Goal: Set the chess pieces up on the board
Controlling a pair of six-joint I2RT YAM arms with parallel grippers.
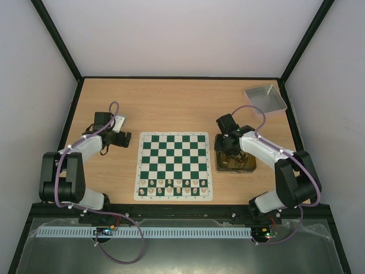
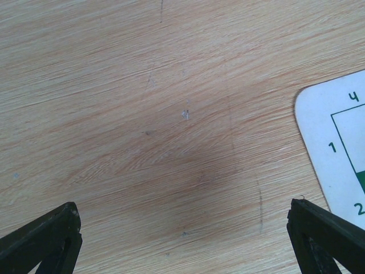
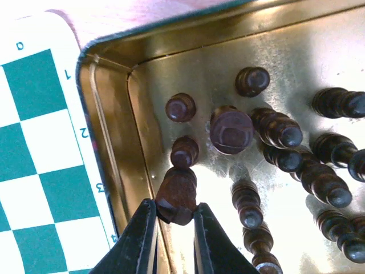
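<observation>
The green-and-white chess board (image 1: 174, 157) lies in the middle of the table, with light pieces (image 1: 169, 190) filling its two near rows; its far rows are bare. Right of it, a brown metal tray (image 3: 108, 142) holds several dark pieces (image 3: 325, 182), most of them standing. Over this tray my right gripper is shut on a dark chess piece (image 3: 177, 194), gripped at its near end; whether it is clear of the tray floor I cannot tell. My left gripper is open above bare wood left of the board, nothing between its fingers.
An empty clear tray (image 1: 265, 99) stands at the back right of the table. Other dark pieces, such as a wide one (image 3: 231, 131), stand close to the held piece. The table behind the board is clear.
</observation>
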